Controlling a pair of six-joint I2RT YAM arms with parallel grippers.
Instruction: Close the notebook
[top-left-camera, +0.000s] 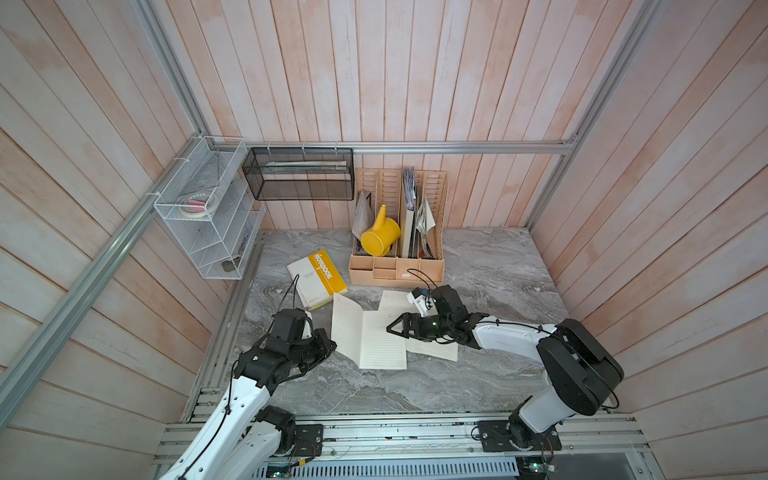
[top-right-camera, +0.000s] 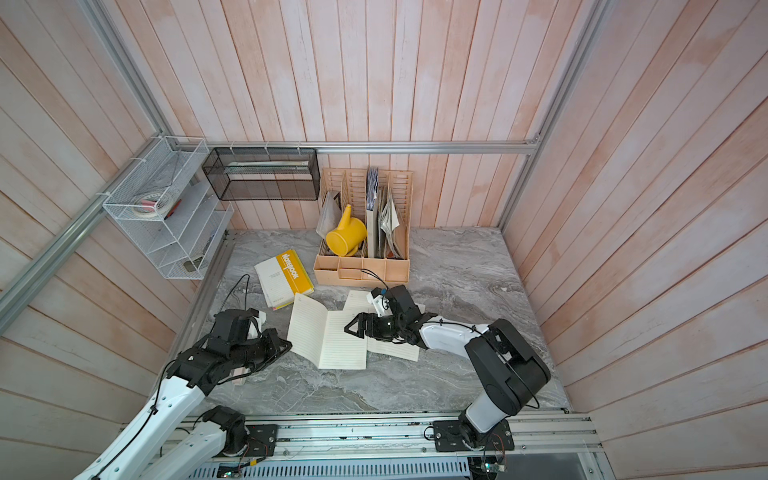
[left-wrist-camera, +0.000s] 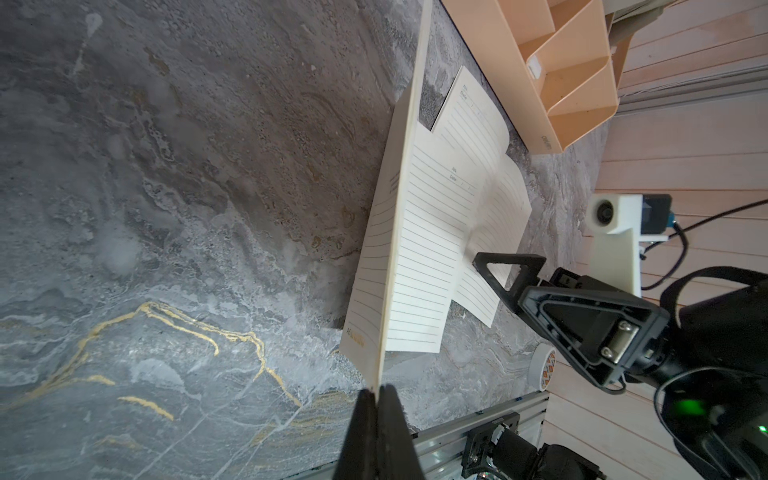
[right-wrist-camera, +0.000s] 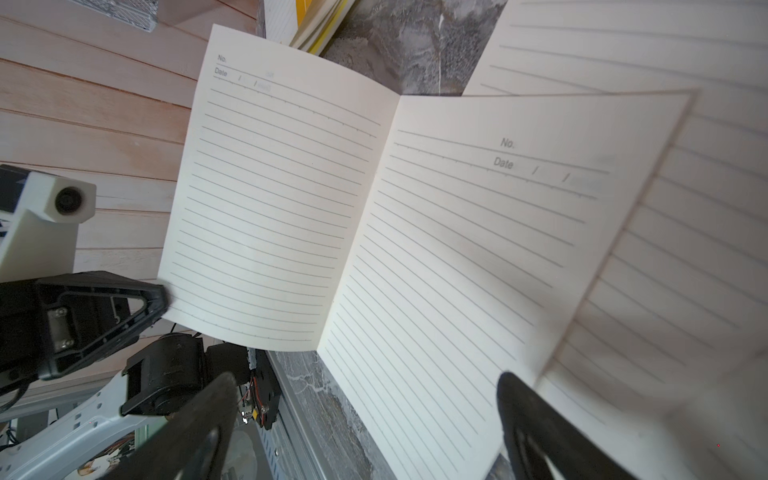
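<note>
An open lined notebook (top-left-camera: 382, 340) lies on the marble worktop, its left leaves (right-wrist-camera: 272, 184) raised, with more lined pages (right-wrist-camera: 696, 184) under it on the right. My left gripper is shut at the lower end of the raised leaves, seen edge-on in the left wrist view; they appear pinched between its fingertips. My right gripper (top-left-camera: 400, 328) hangs over the right-hand page. In the right wrist view its two blurred fingertips stand apart, with the page beneath and between them.
A closed yellow-and-white notebook (top-left-camera: 317, 277) lies at back left. A wooden organiser (top-left-camera: 396, 273) holds papers and a yellow watering can (top-left-camera: 381, 238). Wire baskets (top-left-camera: 297, 192) hang on the back and left rails. Bare worktop is free at front and right.
</note>
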